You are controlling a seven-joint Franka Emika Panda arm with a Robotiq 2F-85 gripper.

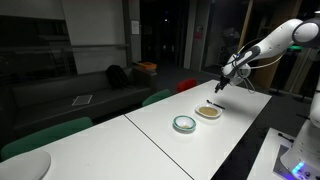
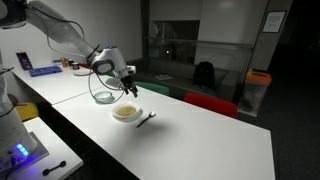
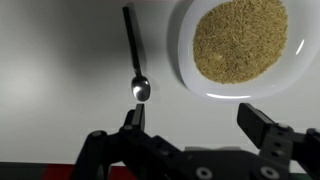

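A white bowl filled with brown grain lies at the upper right of the wrist view. To its left is a dark-handled spoon, its small metal bowl nearest me. My gripper hangs over the table with its fingers wide apart and nothing between them. In exterior view 2 the gripper is above and behind the grain bowl, with the spoon on the table to the bowl's right.
A second bowl, pale with a green rim, stands apart from the grain bowl on the white table. Another dark spoon lies near the arm's base. Chairs line the table's far side. Much of the tabletop is clear.
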